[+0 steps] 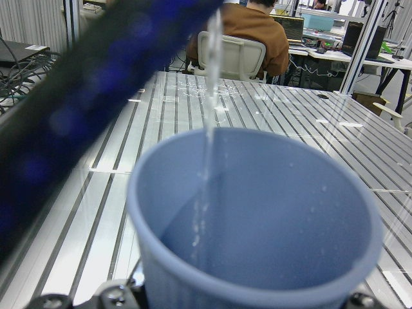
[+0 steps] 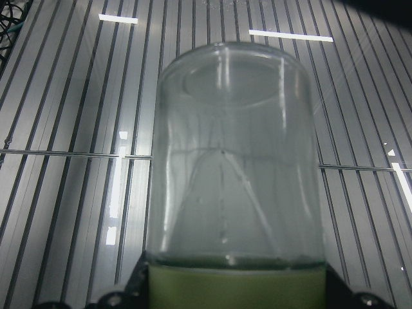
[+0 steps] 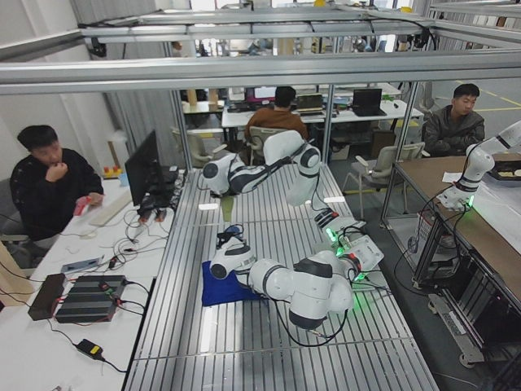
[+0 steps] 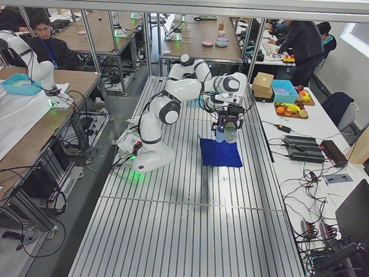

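A blue cup [image 1: 257,219] [image 4: 219,134] is held upright by my left gripper, whose shut fingers show at the bottom of the left wrist view; a clear stream runs down at it. A clear glass [image 2: 235,161] [image 4: 230,133] with a green band fills the middle of the right wrist view, with my right gripper shut on it at the lower edge. In the camera right view both vessels are close together above a blue cloth [image 4: 222,156] [image 3: 220,289].
The slotted metal table [image 3: 203,366] is mostly clear around the cloth. A side desk [image 4: 305,190] carries black boxes, cables, a monitor and fruit. Frame posts stand at the table's edges, and people sit nearby.
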